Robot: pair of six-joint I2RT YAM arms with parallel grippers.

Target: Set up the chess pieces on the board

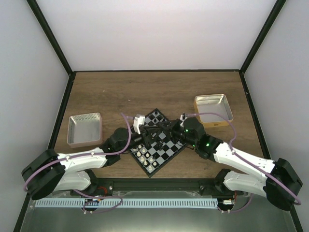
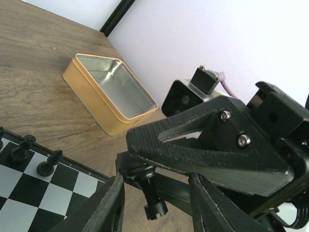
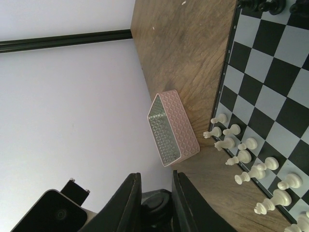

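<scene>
Both grippers meet over the chessboard (image 1: 164, 154) in the top view. In the left wrist view my right gripper is shut on a black chess piece (image 2: 152, 193), whose lower end hangs below the fingers. My left gripper is part open around that hanging end, its fingertips at the bottom of the view. In the right wrist view the held piece (image 3: 155, 205) shows dark between the fingers of my right gripper. Several black pieces (image 2: 46, 166) stand on the board, and several white pieces (image 3: 268, 198) stand along the opposite side.
A tan-sided metal box (image 2: 111, 106) sits right of the board and a pink box (image 3: 178, 125) left of it. Bare wooden table lies behind the board. The two arms are very close together over it.
</scene>
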